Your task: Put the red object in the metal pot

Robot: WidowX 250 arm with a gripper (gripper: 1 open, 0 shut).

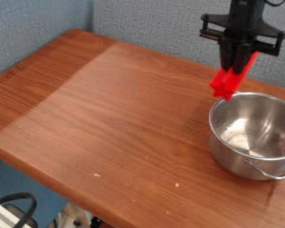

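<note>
The red object (227,84) hangs tilted from my gripper (237,68), which is shut on its upper part. Its lower end reaches the far rim of the metal pot in this view, overlapping it slightly; whether it is above or behind the rim I cannot tell. The metal pot (271,166) is upright on the wooden table at the right, and its inside looks empty. My dark fingers hide the top of the red object.
Most of the wooden table (109,116) is bare, left of the pot. Grey-blue partitions (157,27) border the far and left sides. A cable and white item (7,215) sit at the lower left corner, off the table.
</note>
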